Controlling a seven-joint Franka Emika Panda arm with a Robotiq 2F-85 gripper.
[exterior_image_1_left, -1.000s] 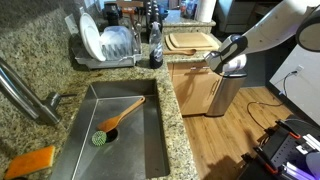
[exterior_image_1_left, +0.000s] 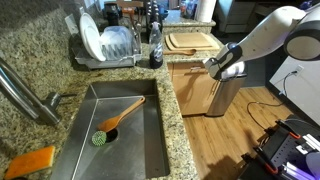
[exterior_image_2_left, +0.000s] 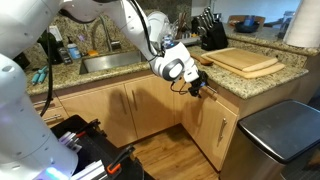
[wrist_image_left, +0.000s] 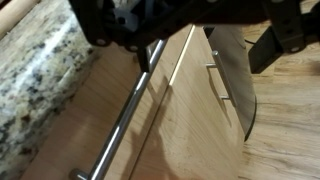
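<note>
My gripper stands open, its dark fingers wide apart at the top of the wrist view with nothing held. A metal bar handle (wrist_image_left: 132, 112) on a light wood drawer front runs diagonally below the left finger. Whether a finger touches the bar cannot be made out. In exterior view 2 the gripper (exterior_image_2_left: 201, 84) is at the upper part of the cabinet (exterior_image_2_left: 212, 125), under the counter edge. From exterior view 1, the gripper (exterior_image_1_left: 210, 66) appears beside the counter's end, close to the cabinet front (exterior_image_1_left: 190, 92).
Granite counter (wrist_image_left: 45, 70) borders the handle closely. Wooden cutting boards (exterior_image_2_left: 245, 61) lie on top. A dark bin (exterior_image_2_left: 268, 125) stands right of the cabinet. The sink (exterior_image_1_left: 115, 135) holds a wooden spoon (exterior_image_1_left: 122, 114) and a green-headed brush (exterior_image_1_left: 99, 138). Open floor (exterior_image_2_left: 170, 155) lies in front.
The arm and gripper show at most a slight shift near the cabinet. Objects on the counter and in the sink have not moved.
</note>
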